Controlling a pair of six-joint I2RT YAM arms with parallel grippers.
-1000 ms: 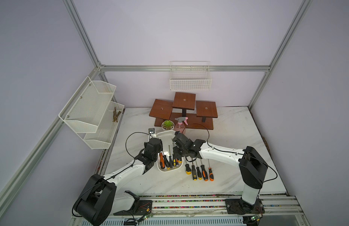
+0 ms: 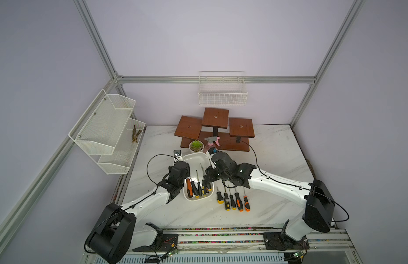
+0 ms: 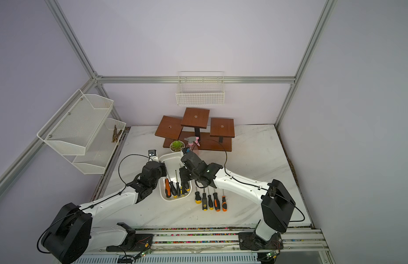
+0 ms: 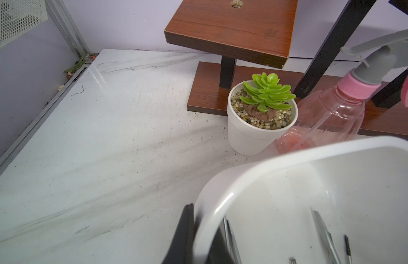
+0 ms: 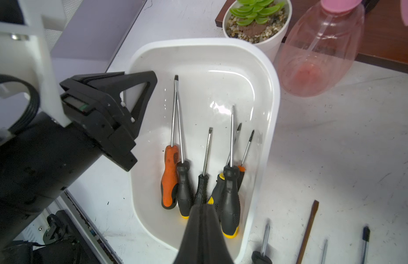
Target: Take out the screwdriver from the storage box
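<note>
The white storage box [image 5: 199, 57] holds several screwdrivers, among them an orange-handled one [image 5: 169, 178] and a black-yellow one [image 5: 230, 200]. My left gripper is shut at the box's left wall, with the rim between or against its fingers; only that thin wall shows there. My right gripper is shut over the lower part of the box, near the handles, with nothing seen held between its fingertips. More screwdrivers [image 2: 239, 202] lie in a row on the table to the right of the box.
A potted succulent [image 4: 256, 132] and a pink spray bottle [image 4: 322, 118] stand behind the box, before wooden stepped stands [image 2: 241, 126]. Mesh shelves [image 2: 102, 127] hang at the left. The table at far right is clear.
My right arm has shifted rightward and its wrist has risen slightly at the box. The left arm stays still.
</note>
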